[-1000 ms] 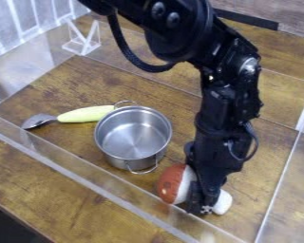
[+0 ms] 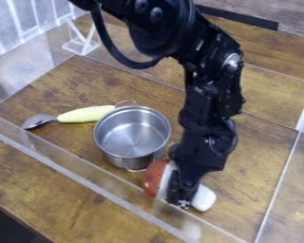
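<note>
My gripper [image 2: 180,190] reaches down at the front of the clear-walled area, just right of a steel pot [image 2: 132,133], and is shut on a small red-and-white object [image 2: 156,177]. The object's red end lies toward the pot and its white end pokes out to the right. The fingers hide its middle, so I cannot tell what it is.
A spoon with a yellow handle [image 2: 86,114] lies left of the pot. Clear plastic walls edge the wooden surface [image 2: 79,81]. The back left of the surface is bare.
My gripper and the red-and-white object in it have shifted left and slightly up in the view, closer to the pot.
</note>
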